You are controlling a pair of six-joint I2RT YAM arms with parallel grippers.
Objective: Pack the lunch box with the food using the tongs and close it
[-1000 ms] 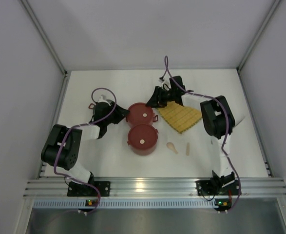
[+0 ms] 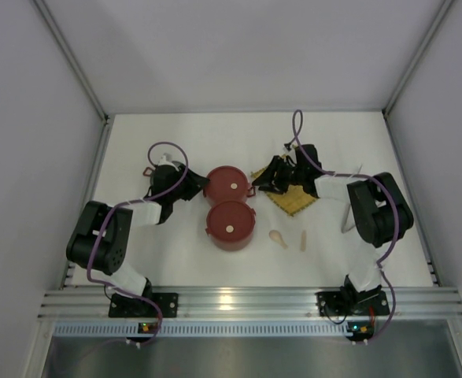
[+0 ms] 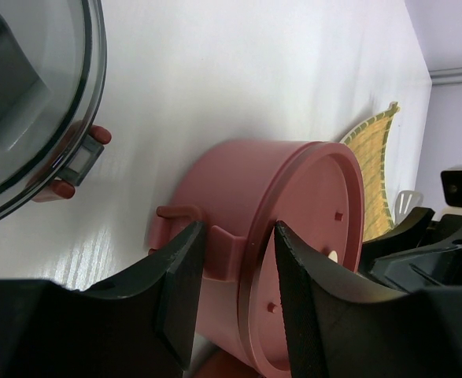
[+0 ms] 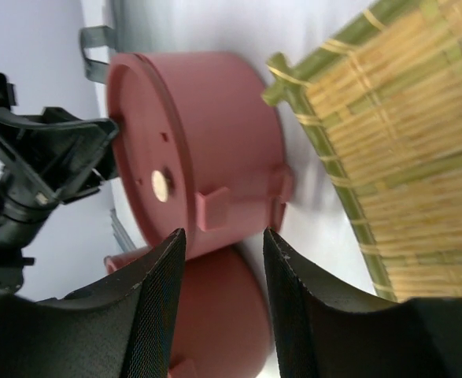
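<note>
Two red lidded lunch pots stand touching mid-table, the rear one (image 2: 226, 183) and the front one (image 2: 230, 222). My left gripper (image 2: 200, 183) is at the rear pot's left side, its fingers either side of the rim and handle, part open; whether it grips is unclear. In the left wrist view that pot's lid (image 3: 317, 228) faces right. My right gripper (image 2: 262, 183) hovers at the rear pot's right, beside its handle, open, with nothing clearly between its fingers in the right wrist view.
A yellow bamboo mat (image 2: 293, 201) lies at right, with a wooden spoon (image 2: 276, 236) and a small stick (image 2: 303, 240) in front. A glass lid (image 3: 49, 157) lies beside my left gripper. The back of the table is clear.
My right gripper has shifted toward the front and right, beside the rear pot's right side. The left arm and the pots look unmoved.
</note>
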